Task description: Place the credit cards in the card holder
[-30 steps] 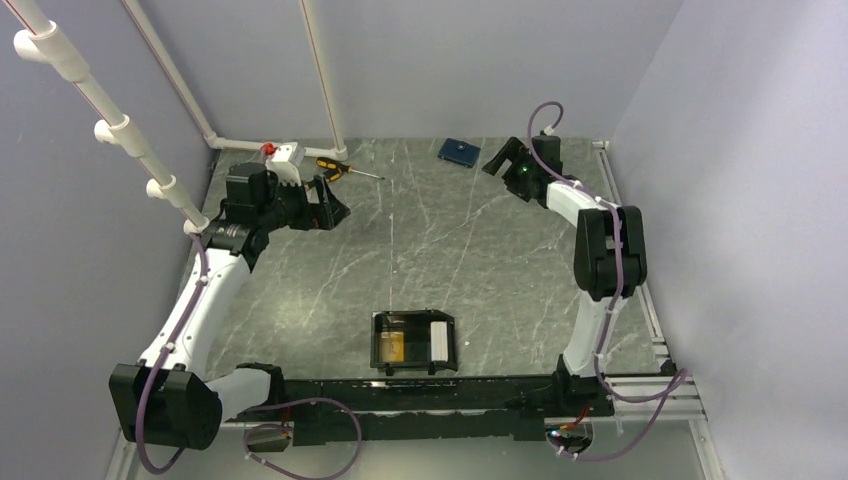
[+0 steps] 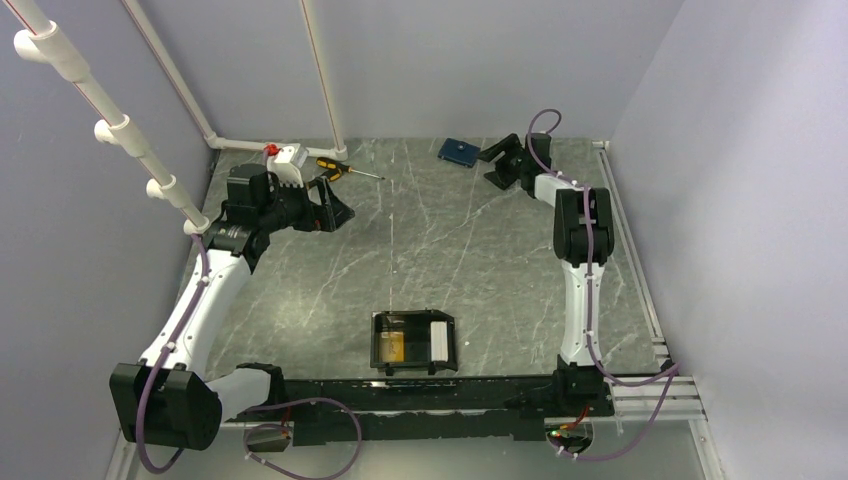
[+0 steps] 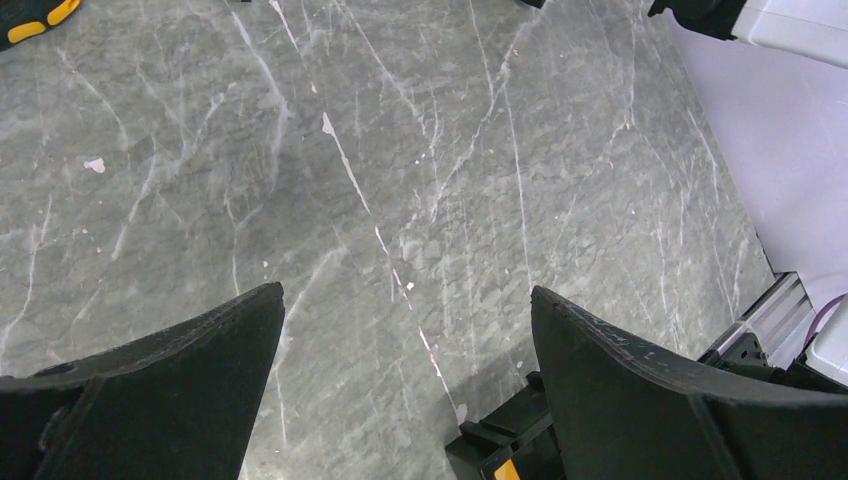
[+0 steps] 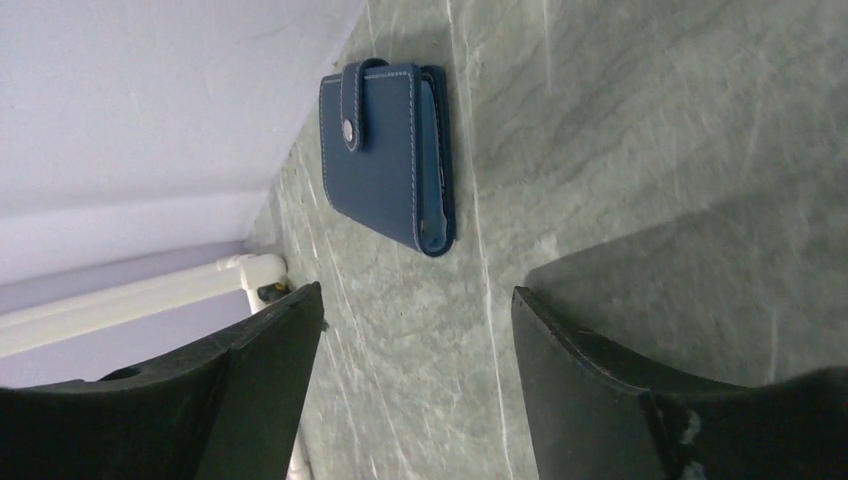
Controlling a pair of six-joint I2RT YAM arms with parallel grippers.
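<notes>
The card holder (image 2: 459, 152) is dark blue with a snap strap and lies closed near the back wall. In the right wrist view the card holder (image 4: 370, 150) sits ahead of the fingers, its folded side edge facing me. My right gripper (image 2: 491, 167) is just right of it, low over the table, fingers apart with nothing between them. My left gripper (image 2: 336, 204) stands open and empty above the left part of the table. A yellow card (image 2: 392, 347) and a white card stack (image 2: 439, 341) are in the black bin (image 2: 413, 312) at the front edge.
A yellow-black screwdriver (image 2: 336, 167) lies behind the left gripper, near white pipes (image 2: 270, 149). The back wall rises close behind the card holder. The middle of the table is bare.
My right gripper has come slightly left and lower toward the card holder, its arm swinging left and its fingers still apart. The left arm has hardly moved.
</notes>
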